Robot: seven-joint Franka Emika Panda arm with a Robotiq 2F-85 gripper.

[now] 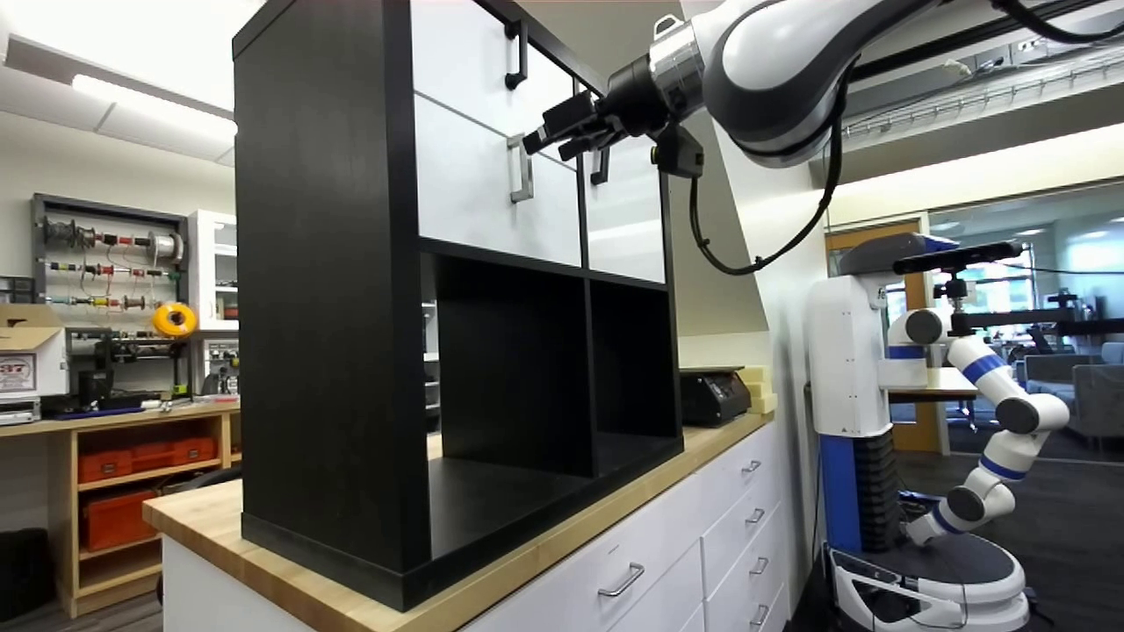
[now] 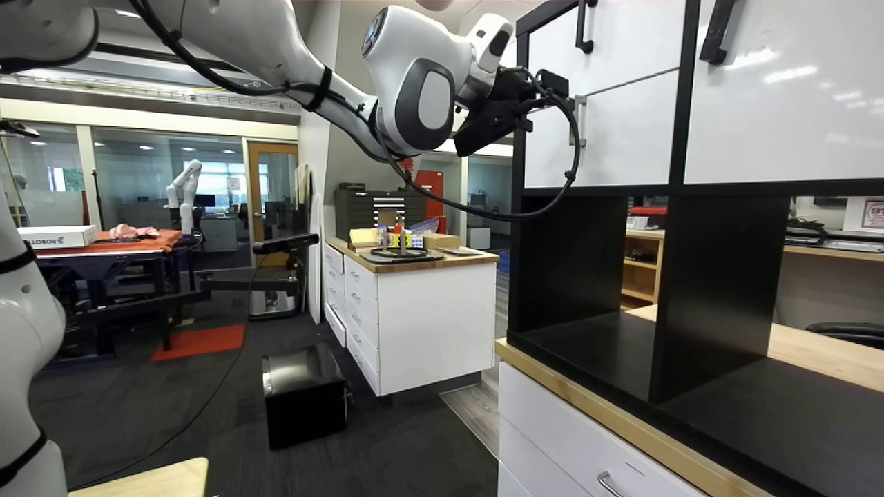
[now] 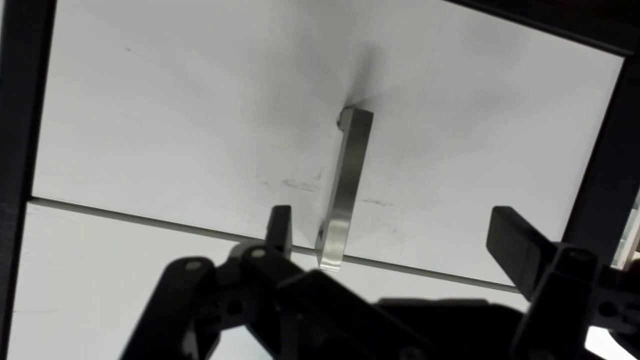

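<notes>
A silver bar handle (image 1: 522,168) is fixed to the lower white drawer front (image 1: 464,200) of the black cabinet's upper left section. My gripper (image 1: 553,144) stands open close to that handle's upper end. In the wrist view, the handle (image 3: 346,186) appears in the gap of my gripper, nearer the left finger (image 3: 280,231) than the right finger (image 3: 517,246). No contact shows, and I cannot tell whether the fingertips reach past the bar. The drawer front looks flush in its frame. In the second exterior view, the wrist camera and cable partly block the handle (image 2: 581,124).
A black handle (image 1: 516,54) sits on the front above, and another black handle (image 1: 600,167) is on the right-hand front. Open black compartments (image 1: 516,363) lie below. The cabinet stands on a wooden countertop (image 1: 590,511). A cable (image 2: 530,214) loops under the wrist.
</notes>
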